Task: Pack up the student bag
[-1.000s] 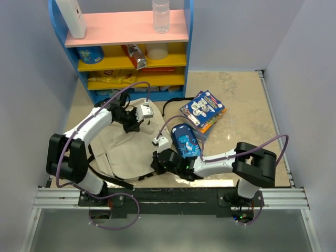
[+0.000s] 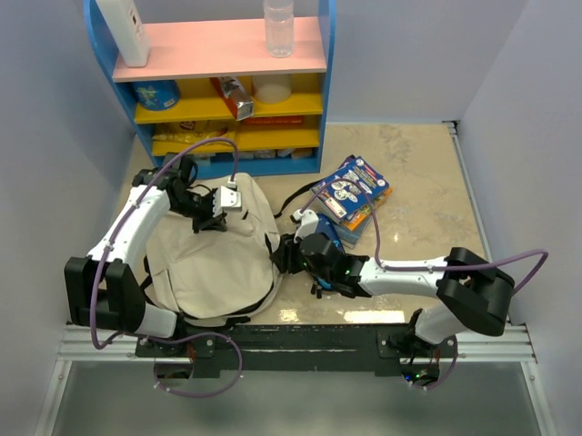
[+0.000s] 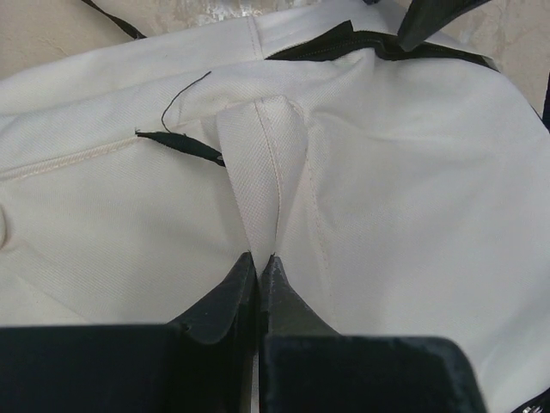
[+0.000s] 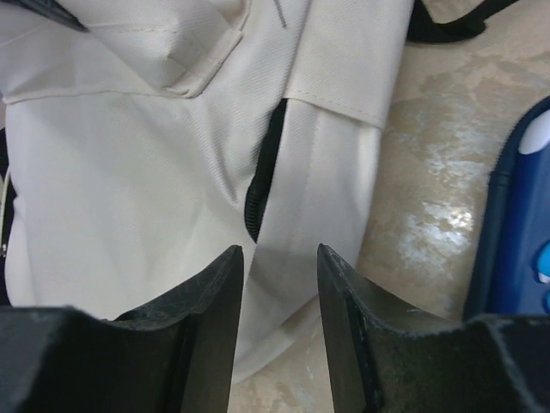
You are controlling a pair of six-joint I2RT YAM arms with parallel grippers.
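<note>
A cream cloth bag lies flat on the left half of the table, with a dark zipper along its right side. My left gripper is shut on a raised fold of the bag's fabric near its upper middle. At the bag's right edge, my right gripper stands open over the cloth, the edge strip lying below and between its fingers. A blue pencil case lies just right of the bag, mostly covered by the right arm in the top view. Books are stacked behind it.
A blue shelf unit stands at the back, holding a clear bottle and other goods. A dark strap runs from the bag toward the books. The table's right side is clear.
The left arm and the bag have shifted left. My right gripper has moved toward the back right.
</note>
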